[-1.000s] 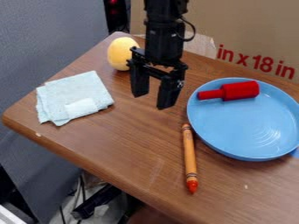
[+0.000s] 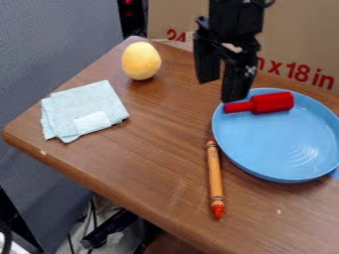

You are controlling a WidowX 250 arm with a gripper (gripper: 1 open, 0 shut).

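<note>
My black gripper (image 2: 223, 69) hangs open over the back of the wooden table, just above and left of a red cylindrical object (image 2: 267, 102) with a narrower end, which lies on the blue plate (image 2: 279, 149). Nothing shows between its fingers. An orange crayon (image 2: 215, 179) lies left of the plate, pointing toward the front.
A yellow rounded object (image 2: 142, 61) sits at the back left, and a folded pale cloth (image 2: 82, 109) lies at the left. The middle of the wooden table (image 2: 146, 169) is clear. Cardboard (image 2: 298, 45) stands behind.
The gripper has moved right from the middle of the table and is now over the plate's back left edge. The objects on the table look unmoved.
</note>
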